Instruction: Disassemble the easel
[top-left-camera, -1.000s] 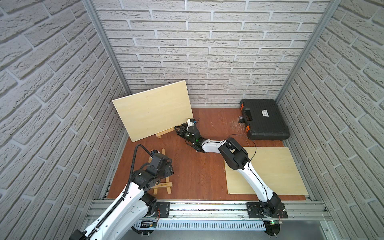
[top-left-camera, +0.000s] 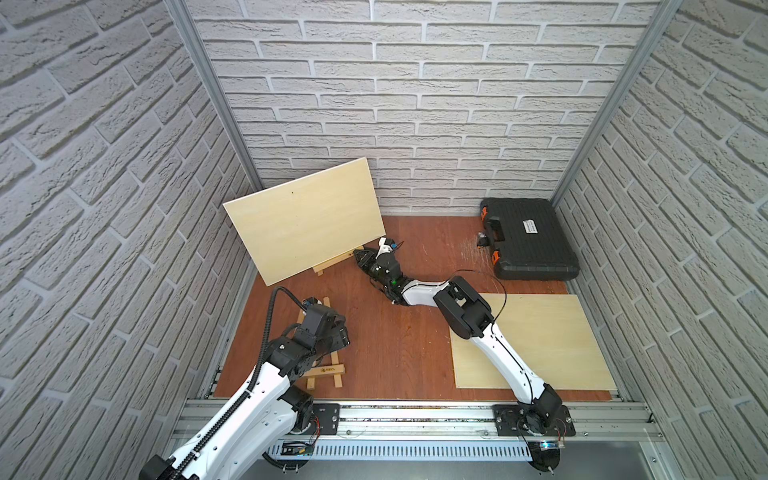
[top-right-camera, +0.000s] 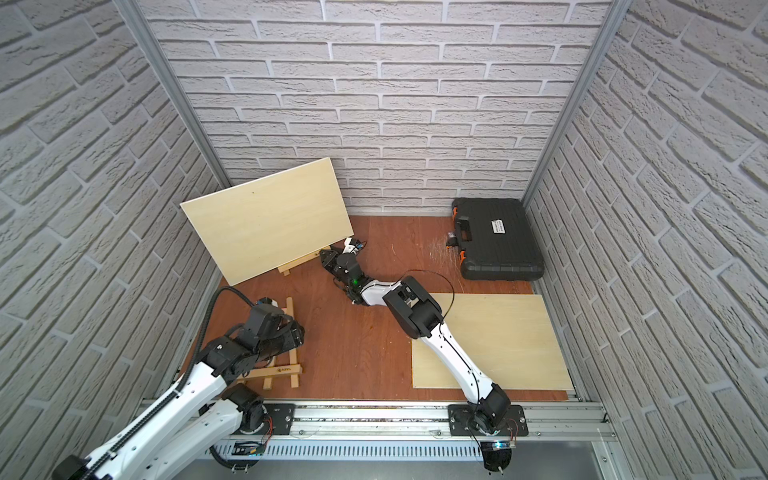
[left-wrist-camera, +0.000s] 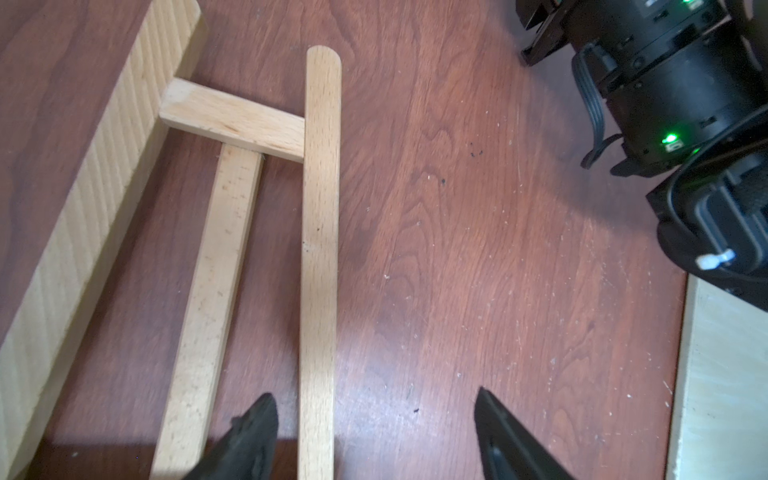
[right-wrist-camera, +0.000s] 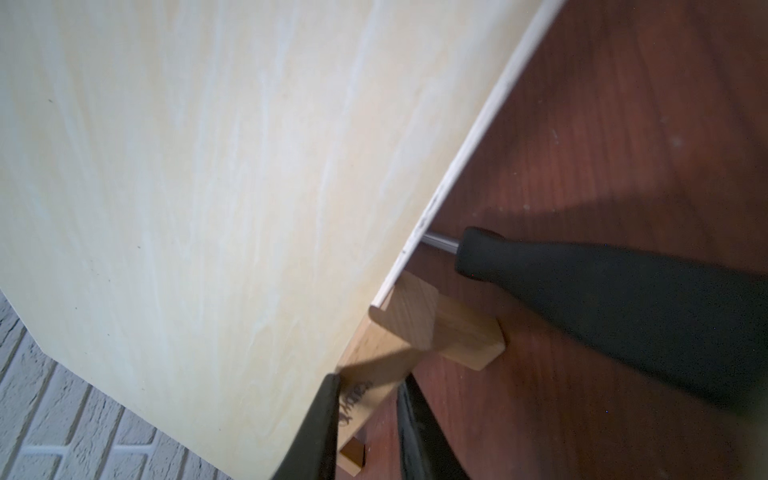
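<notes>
A pale board (top-left-camera: 308, 220) leans at the back left on a wooden ledge (top-left-camera: 332, 260). My right gripper is at the board's lower right corner, its fingers apart. In the right wrist view the ledge, with handwriting on it, shows between and behind the fingertips; whether they touch it I cannot tell. A pale wooden frame (left-wrist-camera: 318, 240) of several slats lies flat at the front left. Above it my left gripper stands open, nothing held; one slat passes close to its left finger (left-wrist-camera: 254, 440).
A black-handled tool (right-wrist-camera: 624, 296) shows beside the board's edge, its metal shaft running behind the board. A second board (top-left-camera: 544, 344) lies flat at the right, a black case (top-left-camera: 532, 240) behind it. The table's middle front is bare.
The leaning board has tilted slightly, its top right corner a little higher and further left. My right gripper has shifted slightly right and back. The left arm has barely moved.
</notes>
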